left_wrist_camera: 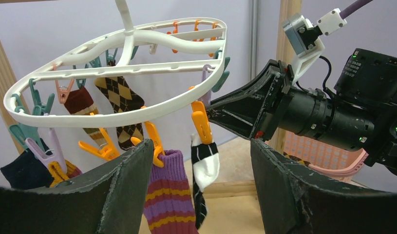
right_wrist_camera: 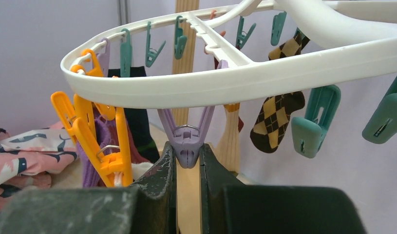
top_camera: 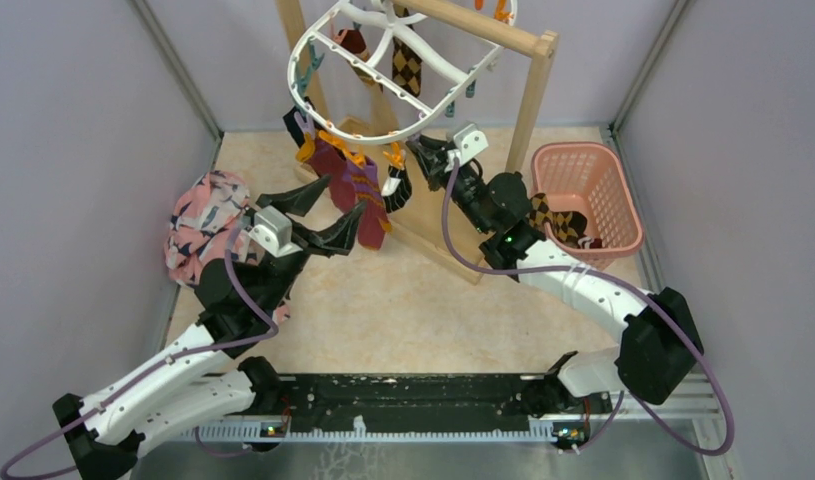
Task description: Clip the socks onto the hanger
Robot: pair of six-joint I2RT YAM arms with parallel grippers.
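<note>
A white hanger (left_wrist_camera: 113,116) carries coloured clips; socks hang from several, including a purple striped sock (left_wrist_camera: 168,195) and a black-and-white sock (left_wrist_camera: 204,165). My right gripper is shut on a purple clip (right_wrist_camera: 185,144) on the hanger's near rim, beside orange clips (right_wrist_camera: 113,163); no sock shows in this clip. My left gripper (top_camera: 343,195) stands open below and left of the hanger, in front of the hanging socks, nothing between its fingers.
A pink basket (top_camera: 583,160) with argyle socks (top_camera: 558,220) stands at the right. Pink patterned fabric (top_camera: 203,210) lies at the left. A wooden frame (top_camera: 535,90) holds the hanger. The floor's front centre is clear.
</note>
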